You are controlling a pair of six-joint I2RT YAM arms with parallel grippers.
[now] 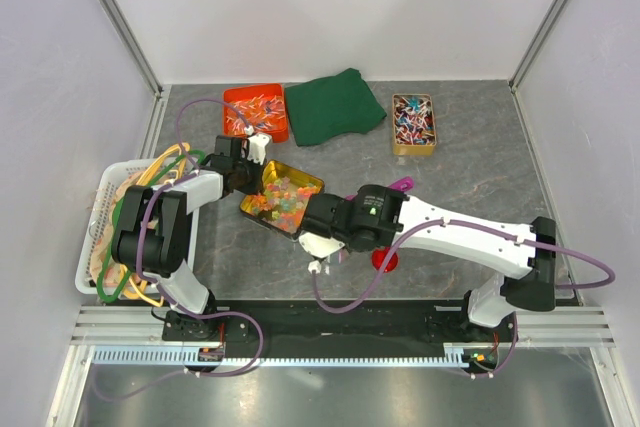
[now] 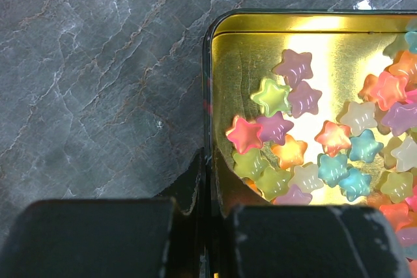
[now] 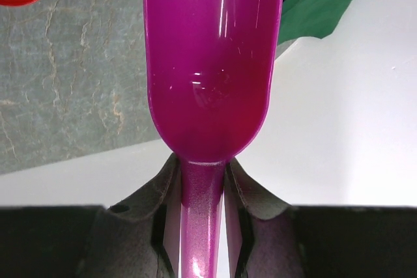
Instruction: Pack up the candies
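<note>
A gold tray of star candies sits on the grey table. My left gripper is shut on its rim, candies lying inside along that edge. My right gripper holds the handle of a magenta scoop, whose bowl looks empty; in the top view the right arm mostly covers it, with a pink end showing.
A red lid lies under the right arm. Behind are an orange bin, green cloth and box of small items. A white basket stands left; table at back right is clear.
</note>
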